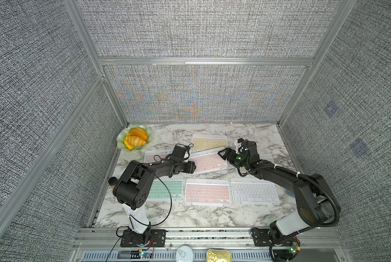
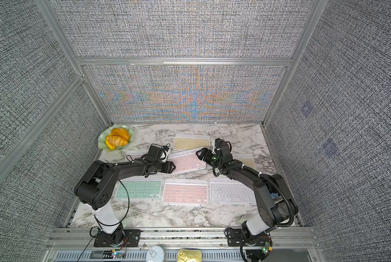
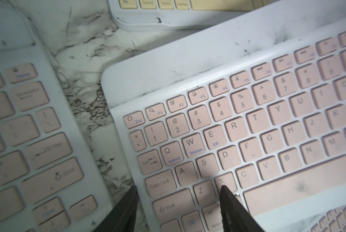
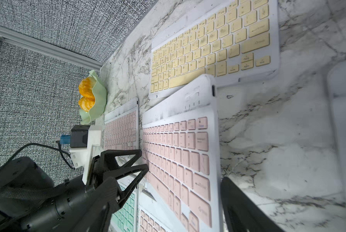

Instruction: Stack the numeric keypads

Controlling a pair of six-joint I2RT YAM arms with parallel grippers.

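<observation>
A pink-key keyboard [image 1: 209, 162] lies slanted between my two grippers, its right end farther back. At its left end my left gripper is shut on the edge, one finger past the side and the other over the lower-left keys. My right gripper stands part open at the other end; one finger is by the keyboard's right edge and the other in front of its keys. In the right wrist view this keyboard [image 4: 176, 154] looks tilted. A second pink keyboard [image 1: 207, 193] lies flat in the front row.
A green keyboard [image 1: 171, 189] and a white keyboard [image 1: 255, 191] flank the front pink one. Behind lies a yellow keyboard [image 4: 215, 42]; another pink one [image 4: 122, 127] sits to the left. A green bowl [image 1: 122, 142] with yellow food stands back left.
</observation>
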